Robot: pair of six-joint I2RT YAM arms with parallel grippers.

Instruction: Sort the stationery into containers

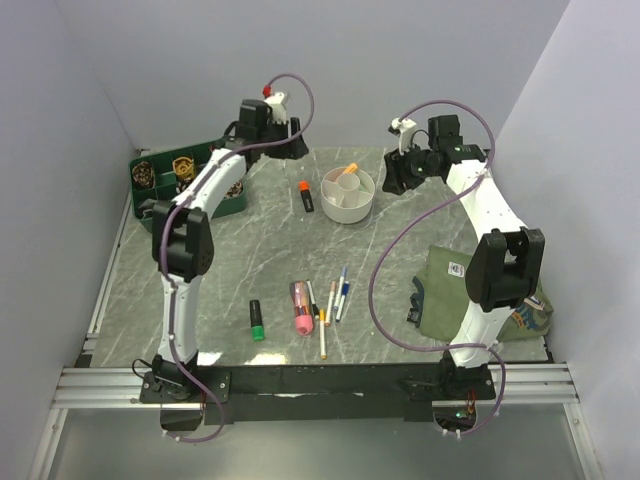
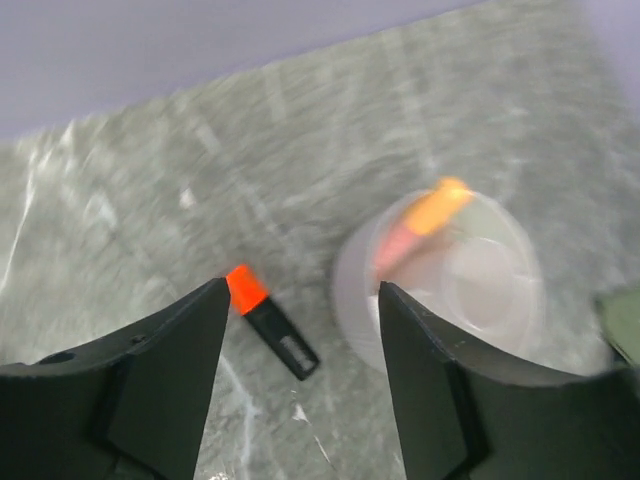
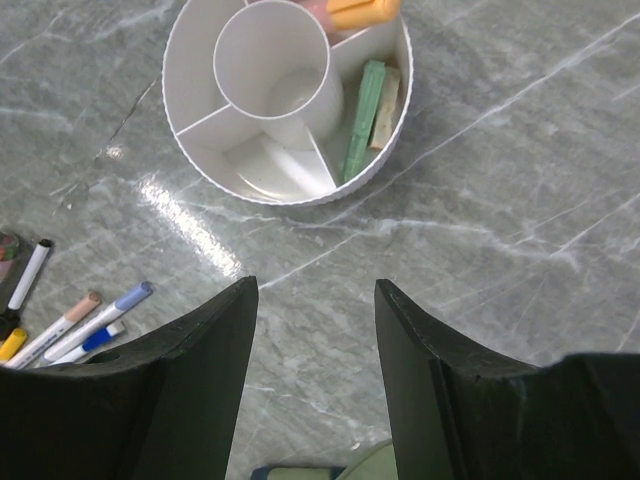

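Observation:
A black marker with an orange cap (image 1: 306, 196) lies on the table just left of the white round divided container (image 1: 347, 211). My left gripper (image 1: 298, 138) hangs over the back of the table, its fingers parted and empty; in the left wrist view the orange-capped marker (image 2: 270, 322) shows beyond them. To the container's right, my right gripper (image 1: 396, 180) is open with nothing between its fingers. An orange-ended item (image 3: 360, 10) and a green stick (image 3: 364, 120) stand in the container's compartments. Several pens (image 1: 343, 290), a pink-and-clear item (image 1: 302, 308) and a green-capped marker (image 1: 256, 319) lie near the front.
A green compartment box (image 1: 232, 205) with several round brown items stands at the left back. The olive bag (image 1: 443, 300) and dark glasses (image 1: 415, 302) lie at right. The table's middle is bare.

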